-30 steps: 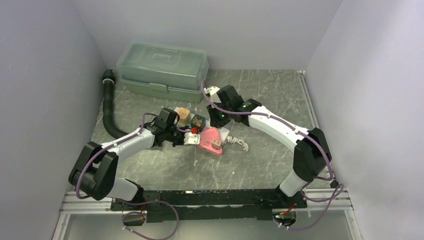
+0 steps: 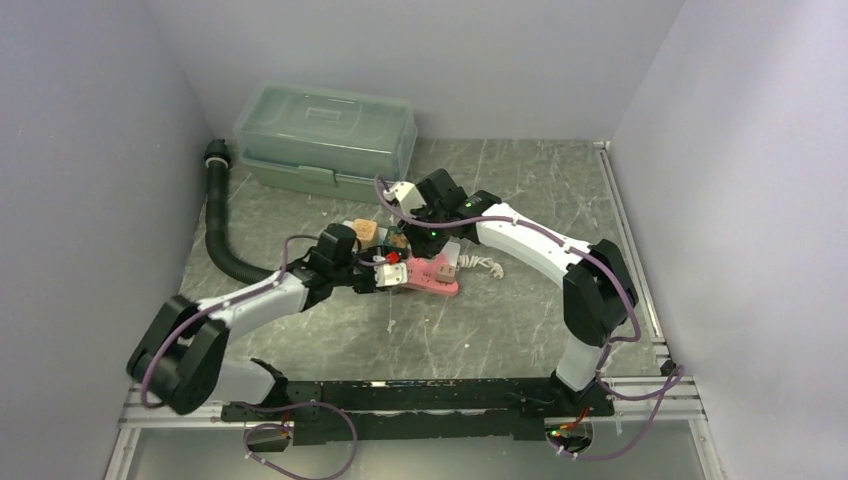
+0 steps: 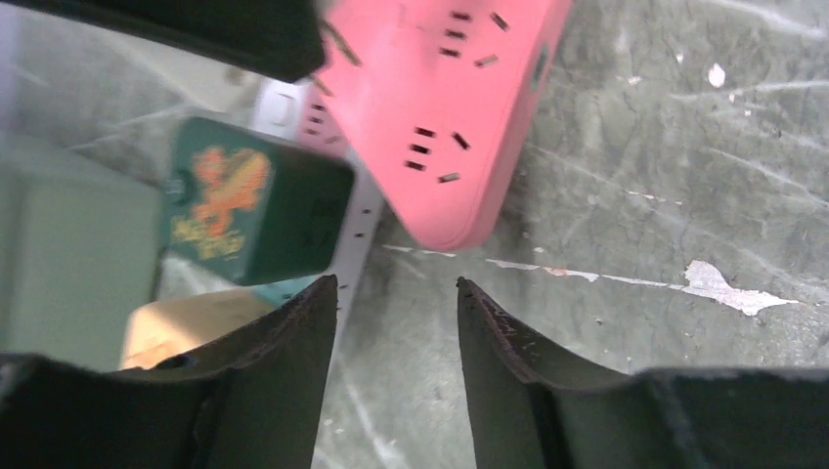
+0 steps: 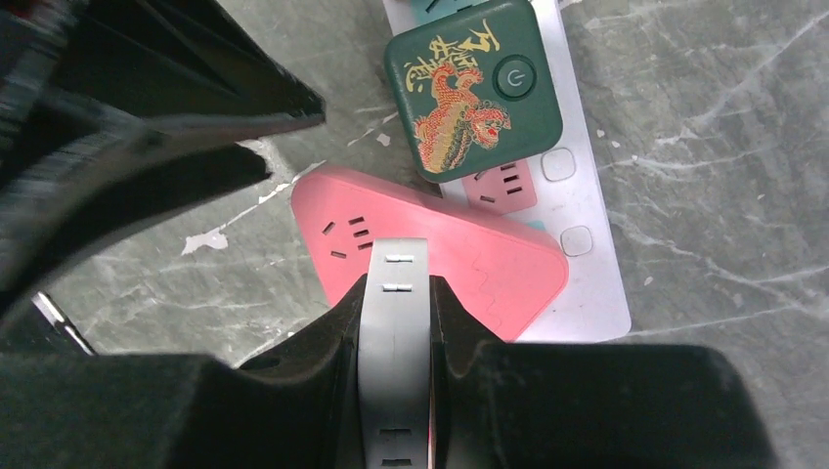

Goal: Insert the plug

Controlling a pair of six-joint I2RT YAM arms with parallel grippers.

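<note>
The pink power strip (image 3: 445, 147) lies flat on the floor, with empty slots near one end. Between the fingers of my right gripper is a grey-white slotted block (image 4: 395, 342), gripped on both sides above the pink strip; whether it has prongs is hidden. My left gripper is open with nothing between its fingers, close to the strip's slotted end. In the right wrist view its dark fingers (image 4: 196, 78) enter from the upper left. From above, a small beige block (image 2: 446, 272) sits on the strip.
A green box with a dragon print (image 4: 479, 93) rests on a white strip (image 4: 587, 215) partly under the pink one. A wooden-coloured block (image 2: 366, 232), a white cable (image 2: 482, 266) and a large green case (image 2: 325, 140) are around. Bare floor lies in front.
The pink strip with its beige block has shifted rightward and turned. My right arm has moved left and slightly down. My left gripper has moved slightly and stays beside the strip.
</note>
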